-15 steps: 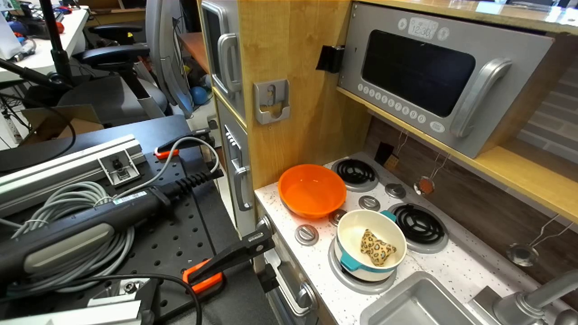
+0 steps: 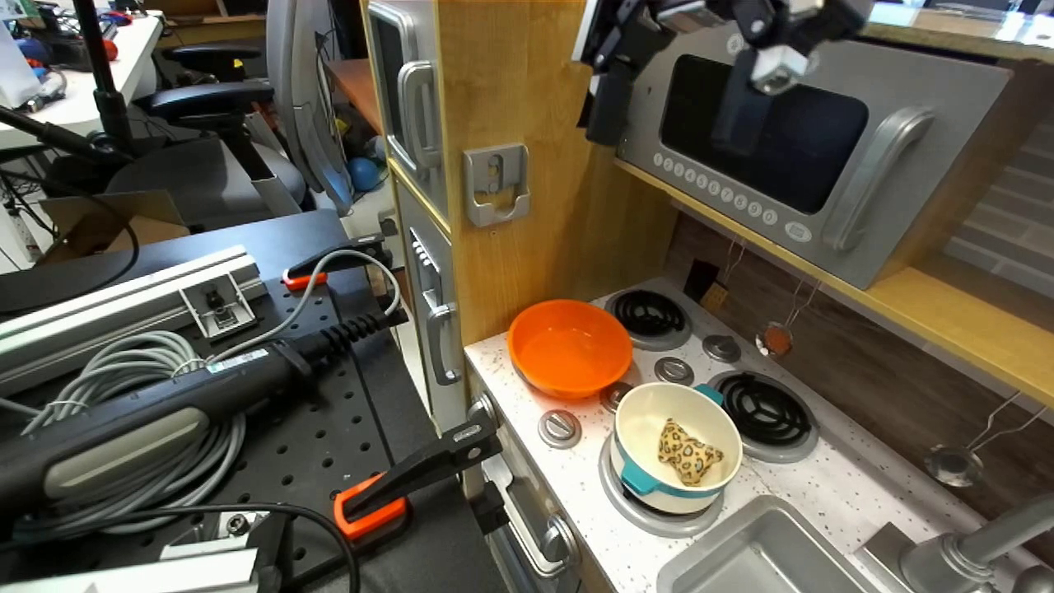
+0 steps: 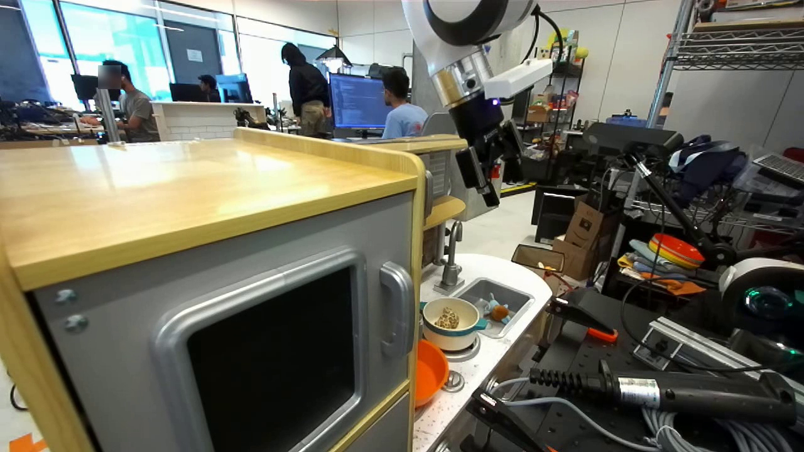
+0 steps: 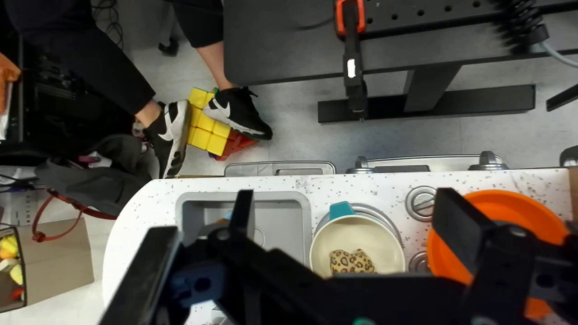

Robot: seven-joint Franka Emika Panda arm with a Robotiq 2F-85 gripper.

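High in front of the microwave in exterior view 1, my gripper [image 2: 676, 130] points down with its fingers apart and nothing between them. Exterior view 2 shows the same gripper [image 3: 500, 188] above the counter level. A leopard-print cushion-like toy [image 2: 686, 453] lies inside the cream pot with teal handles [image 2: 632, 440], which rests on a stove burner. From the wrist view, the pot [image 4: 387, 243] and the toy [image 4: 351, 262] appear below the wide gap of the open gripper. An orange bowl [image 2: 569, 346] stands on the counter beside the pot.
The grey sink [image 3: 527, 295] holds a small blue and orange toy [image 3: 497, 309]. A microwave [image 2: 771, 128] on a wooden shelf overhangs the counter's back. The tall wooden cabinet [image 2: 553, 237] borders the bowl's side. A faucet [image 3: 452, 260] rises behind the sink.
My gripper has come into exterior view 1 from the top, now in front of the microwave. The bowl, pot and leopard-print toy look unmoved.
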